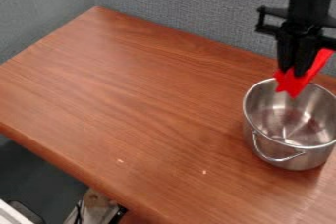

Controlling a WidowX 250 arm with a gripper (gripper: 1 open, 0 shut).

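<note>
At the upper right my black gripper (300, 53) is shut on a red object (297, 79), which hangs tilted with its lower end over the steel pot (276, 141). The pot stands on the wooden table at the right, its wire handle at the front side. Whether the red object touches the rim is unclear.
The wooden table (132, 100) is bare to the left of the pot. A grey panel (171, 2) runs behind it. Some clutter lies below the table's front left edge.
</note>
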